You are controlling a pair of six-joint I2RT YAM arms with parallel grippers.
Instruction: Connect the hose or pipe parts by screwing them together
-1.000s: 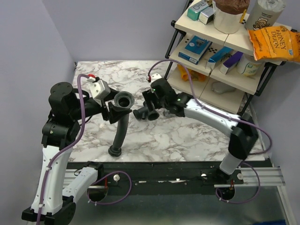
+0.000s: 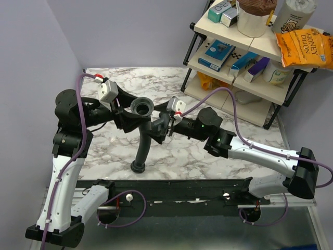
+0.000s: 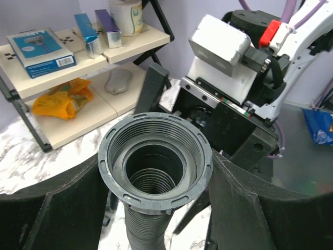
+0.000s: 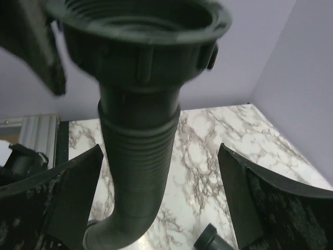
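A dark ribbed hose (image 2: 141, 148) with a wide threaded collar (image 3: 155, 125) rises from the marble counter. My left gripper (image 2: 132, 114) is around the collar, its fingers at either side of it in the left wrist view. My right gripper (image 2: 164, 122) stands open just right of the hose; in the right wrist view the hose passes upright between its fingers, with room on both sides. A smaller dark fitting (image 4: 208, 240) lies on the counter, partly hidden.
A shelf rack (image 2: 250, 88) with boxes, bags and tubs stands at the back right. The counter (image 2: 109, 156) is clear at the left and back. Purple cables run along both arms.
My right arm has swung toward the front, bringing its gripper up beside the hose. The left gripper and hose top have shifted slightly right and up in the top view.
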